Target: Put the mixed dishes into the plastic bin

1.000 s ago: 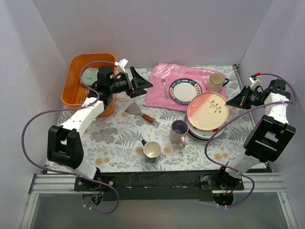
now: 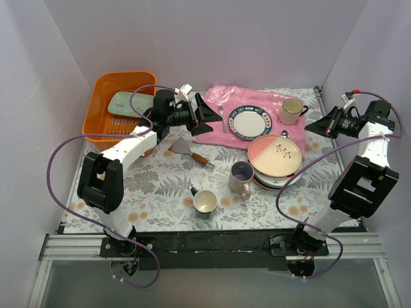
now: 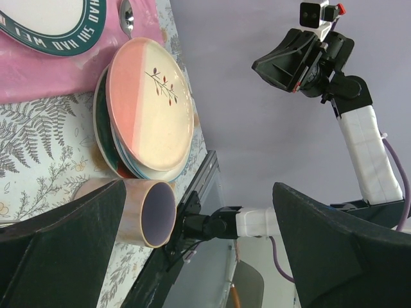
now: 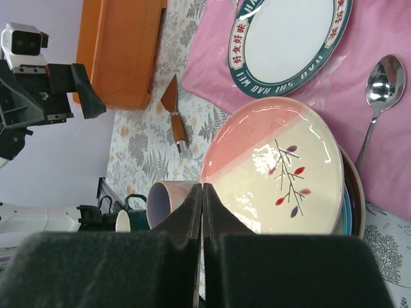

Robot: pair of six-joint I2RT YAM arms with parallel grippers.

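My left gripper (image 2: 204, 115) stands open above the mat's left edge. My right gripper (image 2: 319, 128) is shut, hovering right of a stack of plates topped by a pink-and-cream plate (image 2: 275, 155); whether anything is between its fingers is unclear. A green-rimmed plate (image 2: 250, 122), fork (image 2: 223, 122), spoon (image 4: 384, 90) and mug (image 2: 291, 110) rest on the pink mat. A purple mug (image 2: 241, 178) and small cup (image 2: 205, 202) stand toward the front. The orange bin (image 2: 101, 109) at back left holds a pale green dish (image 2: 125, 102).
A wooden-handled scraper (image 2: 199, 158) lies on the patterned board between bin and mugs. Grey walls (image 2: 212, 38) surround the back and sides. The board's front left is clear.
My left gripper has moved rightward, away from the bin. My right gripper has moved slightly up and right, and the top plate has settled lower on the stack, apart from it.
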